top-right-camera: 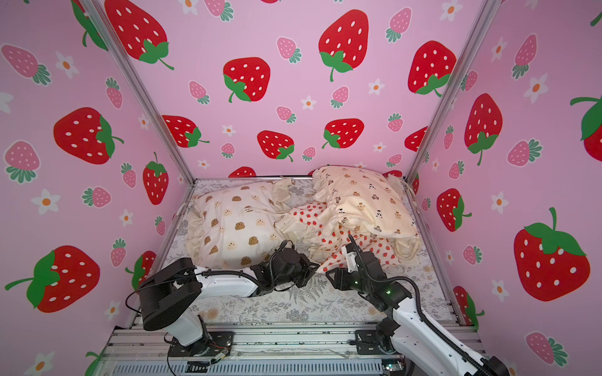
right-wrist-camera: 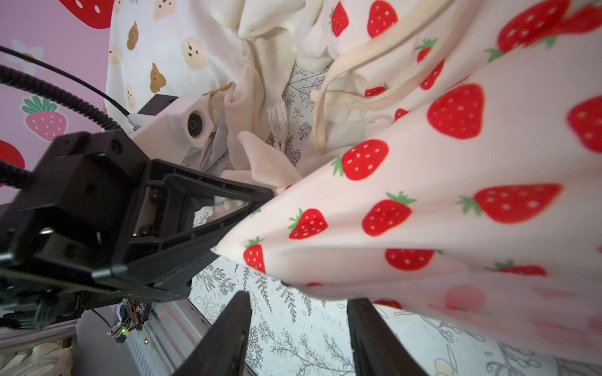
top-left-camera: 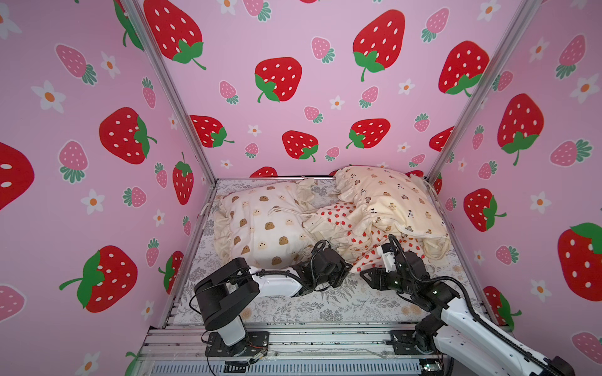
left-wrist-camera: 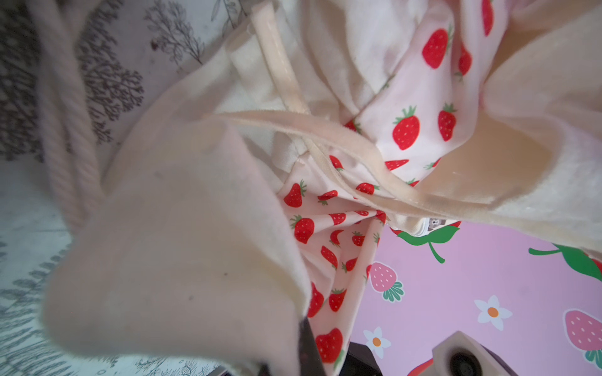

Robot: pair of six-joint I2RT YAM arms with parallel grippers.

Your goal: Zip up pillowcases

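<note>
A strawberry-print pillowcase (top-left-camera: pixel 335 213) with cream ruffles and ties lies crumpled between two plump pillows. My left gripper (top-left-camera: pixel 345 269) is shut on a hem corner of it at the front middle; in the left wrist view the gathered fabric (left-wrist-camera: pixel 329 344) runs into its fingers. My right gripper hangs part open just below that pulled edge in the right wrist view, with nothing seen between its fingers. The zipper cannot be made out.
A bear-print pillow (top-left-camera: pixel 263 219) fills the left side, a cream printed pillow (top-left-camera: pixel 388 194) the back right, over part of the strawberry case. The patterned mat (top-left-camera: pixel 263 310) is bare along the front. Strawberry-print walls enclose the space.
</note>
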